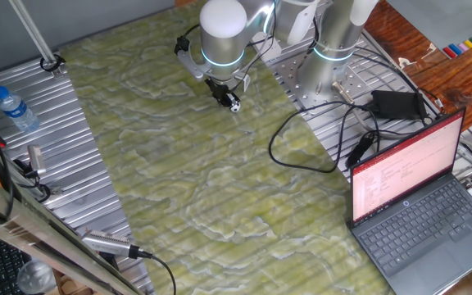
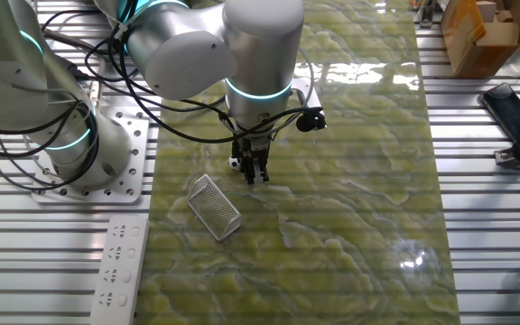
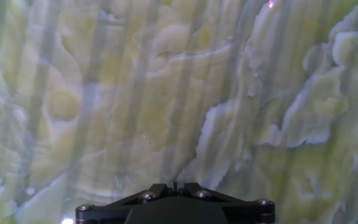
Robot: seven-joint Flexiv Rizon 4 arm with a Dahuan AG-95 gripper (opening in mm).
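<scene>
My gripper shows at the bottom of the wrist view, its black fingers brought together with nothing seen between them. In exterior view 1 the gripper point(image 1: 224, 95) hangs from the arm over the green marbled tabletop point(image 1: 179, 188), near its robot-base side. A small black-and-white round thing point(image 1: 235, 106) shows right beside it; whether it is fixed to the gripper or lies apart, I cannot tell. Exterior view 2 has the gripper point(image 2: 256, 171) just above and right of a white mesh-topped oblong point(image 2: 214, 208) on the tabletop.
An open laptop point(image 1: 420, 205) stands at the right edge in exterior view 1, with a looped black cable point(image 1: 273, 139) nearby. A water bottle point(image 1: 16, 109) is at the left. A white power strip point(image 2: 120, 271) lies by the base. Most of the green surface is clear.
</scene>
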